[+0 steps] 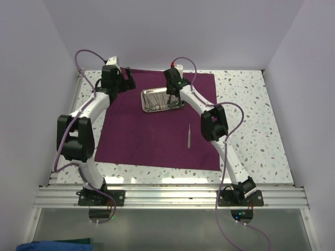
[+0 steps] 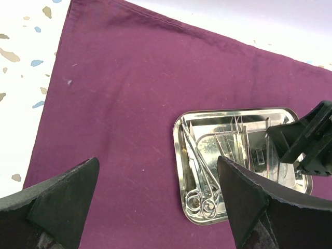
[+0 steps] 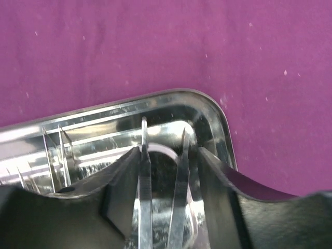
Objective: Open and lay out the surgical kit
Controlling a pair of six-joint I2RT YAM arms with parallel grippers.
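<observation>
A steel tray (image 1: 148,110) of surgical instruments sits on the purple cloth (image 1: 141,141), holding scissors (image 2: 208,206) at its left end and several slim tools. My right gripper is low over the tray's right end, fingers part open around two upright-lying slim instruments, one (image 3: 146,197) near the left finger, another (image 3: 178,207) near the right; whether it grips either is unclear. My left gripper hangs open above the cloth left of the tray, empty. A single slim instrument (image 1: 189,137) lies on the cloth below the tray's right.
The cloth's lower and left areas are largely clear. Speckled table (image 1: 251,120) shows around the cloth, walls beyond it. The right arm crosses the cloth's right side.
</observation>
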